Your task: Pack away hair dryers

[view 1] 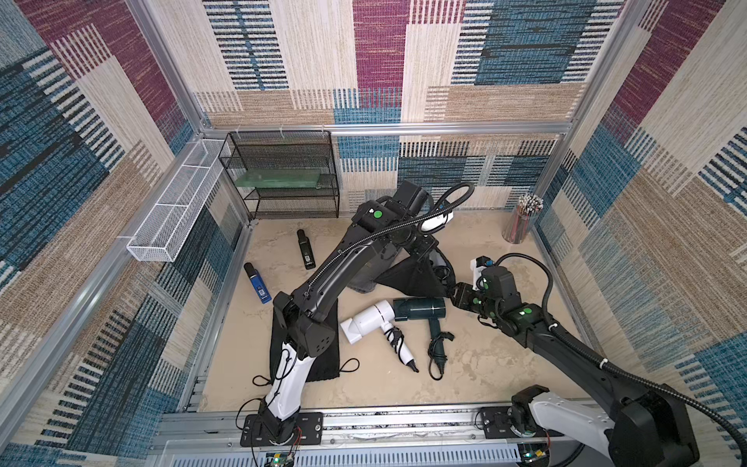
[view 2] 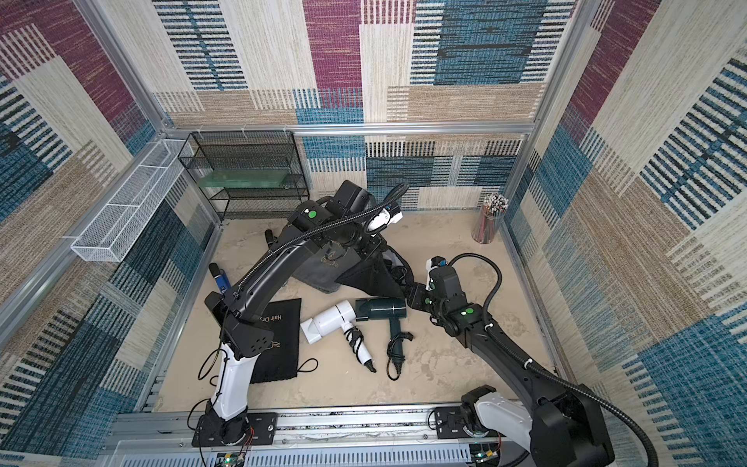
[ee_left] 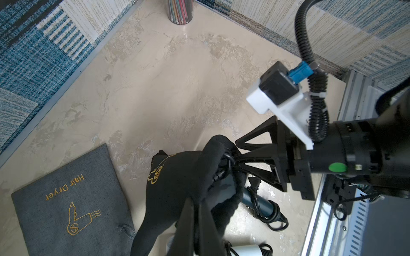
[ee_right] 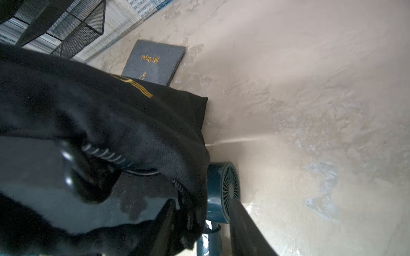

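A black hair dryer bag (ee_left: 170, 179) stands bunched mid-table, a dark dryer and cord inside its mouth, my left gripper shut on its fabric from above. My right gripper is part open at the bag's rim on its right side. Below the bag lie a white dryer (view 1: 365, 319) and a teal dryer (view 1: 420, 309), cords wound on their handles. A grey bag (ee_left: 72, 200) lies flat behind; another black bag (view 2: 276, 358) lies front left.
Wire shelf (view 1: 280, 175) back left, cup of sticks (view 1: 517, 225) back right, blue (view 1: 256, 284) and black (view 1: 305, 249) small devices at the left. Free table at the right.
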